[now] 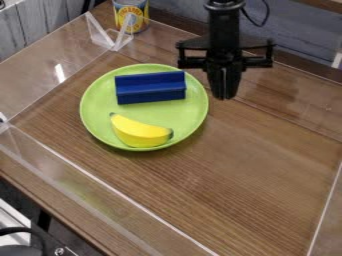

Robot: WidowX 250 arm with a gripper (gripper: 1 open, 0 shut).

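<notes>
A green plate (187, 122) rests on the wooden surface at centre left, holding a blue block (150, 88) at its back and a yellow banana (139, 131) at its front. The black gripper (226, 78) hangs above the surface just right of the plate's back edge, apart from the block. Whether its fingers are open or shut is unclear, and I see nothing held.
A can (130, 16) stands at the back left corner. Low walls edge the wooden surface. The right and front of the surface are clear. A black cable curves at the lower left.
</notes>
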